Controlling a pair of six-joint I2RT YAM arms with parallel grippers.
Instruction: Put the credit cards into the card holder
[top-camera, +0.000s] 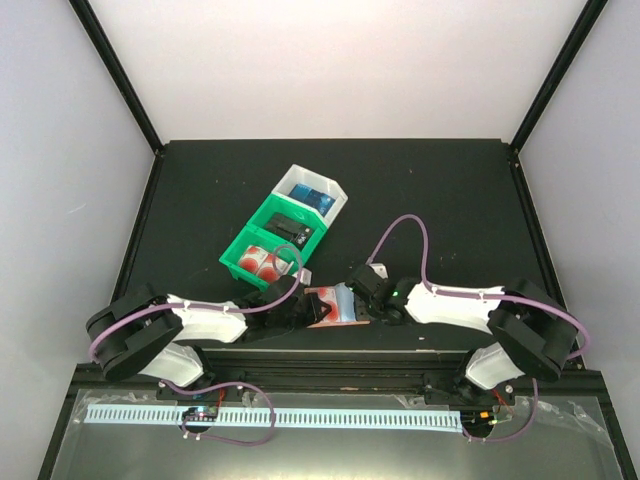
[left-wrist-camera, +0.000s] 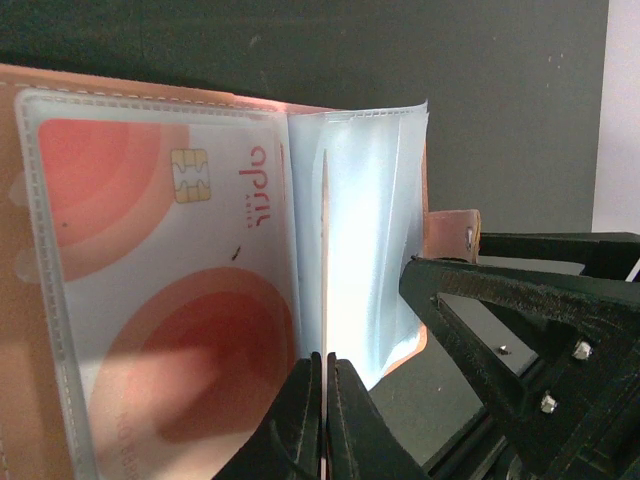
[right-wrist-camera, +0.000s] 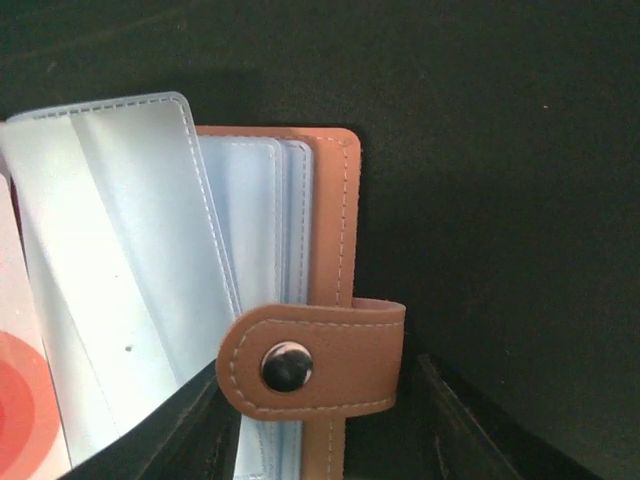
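The brown card holder (right-wrist-camera: 335, 215) lies spread on the table with its clear sleeves (left-wrist-camera: 375, 230) showing. A red-and-white card (left-wrist-camera: 190, 350) sits in the left sleeve. My left gripper is shut above the holder on a thin, edge-on piece (left-wrist-camera: 325, 250) that looks like a credit card standing upright over the sleeves. Whether its lower edge is inside a sleeve, I cannot tell. At the holder's right edge, my right gripper is part open, its fingers (right-wrist-camera: 455, 425) on either side of the snap strap (right-wrist-camera: 340, 350).
A green tray (top-camera: 240, 245) with red-and-white cards (top-camera: 265, 262) and dark cards (top-camera: 290, 229) stands behind the left gripper. A white bin (top-camera: 290, 180) with blue cards (top-camera: 312, 197) adjoins it. The table's right side is clear.
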